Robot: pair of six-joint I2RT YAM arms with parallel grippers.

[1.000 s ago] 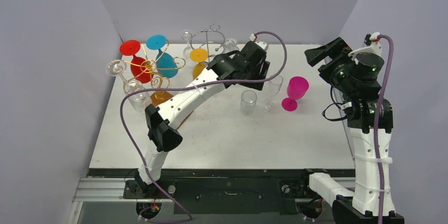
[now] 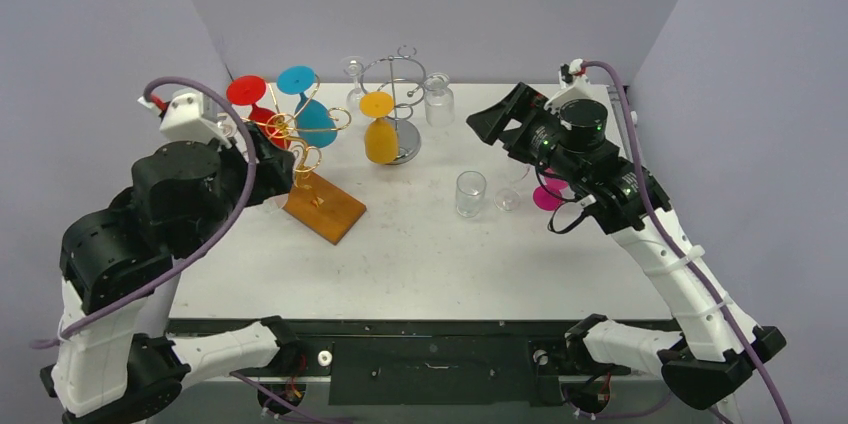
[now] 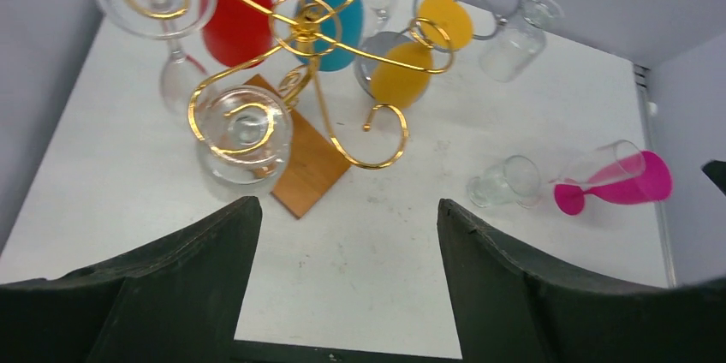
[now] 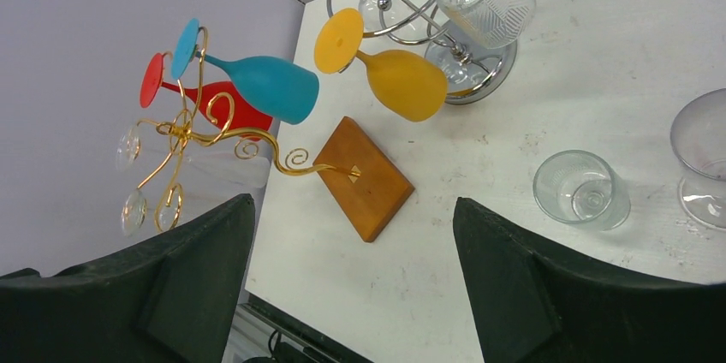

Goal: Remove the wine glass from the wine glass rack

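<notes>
A gold wine glass rack [image 4: 181, 130] on a wooden base [image 2: 325, 206] holds red [image 4: 231, 102], blue [image 4: 272, 86] and clear glasses [image 3: 240, 132]. A yellow glass [image 4: 404, 80] hangs on a silver rack [image 4: 505, 68] behind. My left gripper is over the gold rack's front left, open with nothing between its fingers; in the top view it hides part of that rack. My right gripper is open and empty above the table's right side, facing the racks.
On the table's right stand a clear tumbler [image 2: 470, 194], a clear stemmed glass [image 2: 506, 200] and a pink glass [image 2: 548, 196]. The table's front middle [image 2: 430, 274] is clear. Walls border the back and both sides.
My left arm has swung from the table's middle leftward to the gold rack. My right arm has moved left, toward the silver rack.
</notes>
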